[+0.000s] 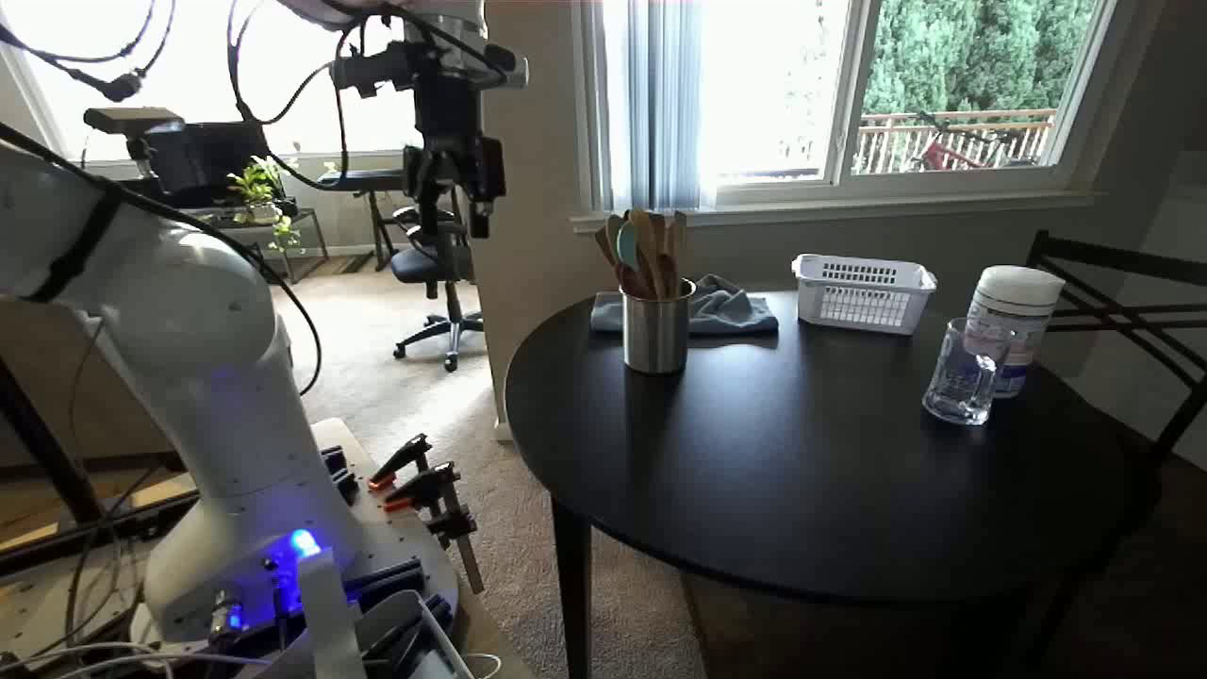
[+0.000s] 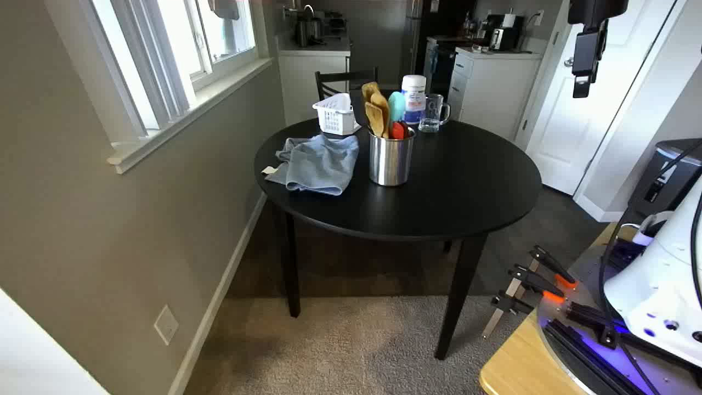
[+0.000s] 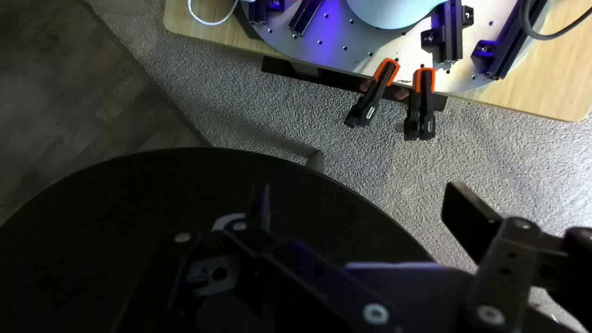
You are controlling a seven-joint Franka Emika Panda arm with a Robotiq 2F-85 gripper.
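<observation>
My gripper is open in the wrist view, its two fingers wide apart with only table edge and carpet below them. In exterior view 1 it hangs high to the left of the round black table, touching nothing. A steel canister (image 1: 656,334) full of wooden and coloured utensils (image 2: 378,112) stands upright on the table. Behind it lies a crumpled blue-grey cloth (image 2: 322,164). A white basket (image 1: 863,296) sits near the window side. Toward the far end are a clear glass mug (image 1: 959,379) and a white-lidded container (image 1: 1015,311), close together.
The table's near half and middle are bare. A dark chair (image 1: 1132,300) stands at the far end, a window (image 1: 837,91) along one side. Clamps (image 3: 422,105) jut from the robot's wooden base (image 3: 555,94), with carpet between base and table.
</observation>
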